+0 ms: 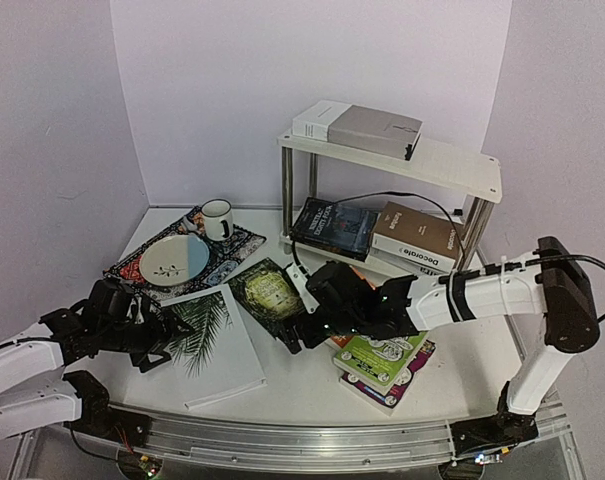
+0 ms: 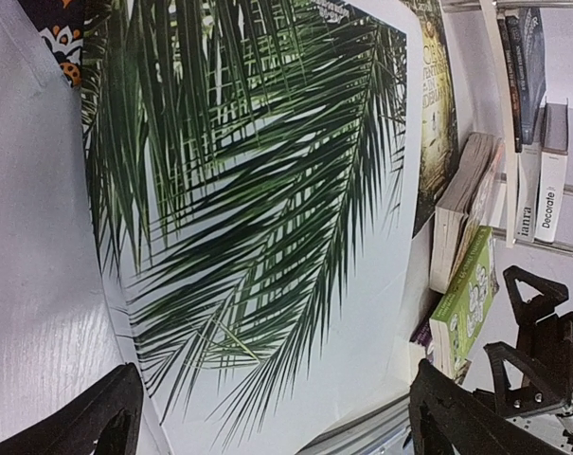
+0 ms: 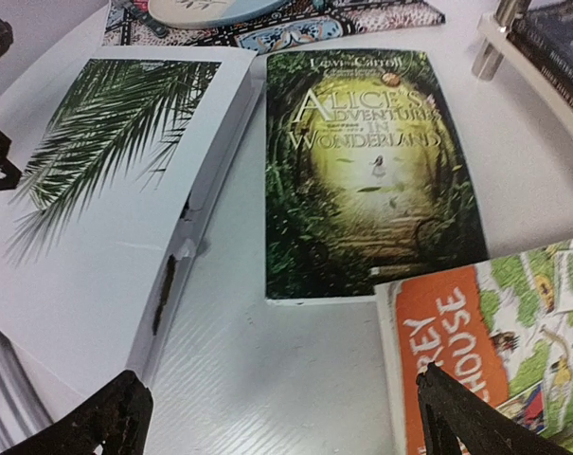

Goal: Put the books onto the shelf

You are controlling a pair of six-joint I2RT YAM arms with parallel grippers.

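A white file with palm leaves (image 1: pixel 217 370) lies front left; my left gripper (image 1: pixel 157 345) hovers at its left edge, fingers apart in the left wrist view. Right of it lies the Alice's Adventures in Wonderland book (image 3: pixel 371 171). My right gripper (image 1: pixel 292 335) hangs over that area, fingers wide apart with nothing between them in the right wrist view. An orange book (image 3: pixel 456 360), a green book (image 1: pixel 377 360) and a purple book (image 1: pixel 412 385) overlap at the front right, partly hidden by the right arm in the top view.
A shelf (image 1: pixel 447 165) at back right holds several books, one grey book (image 1: pixel 372 130) on top. A plate (image 1: pixel 172 262) and mug (image 1: pixel 217 215) sit on a patterned mat at back left. Bare table shows at the right.
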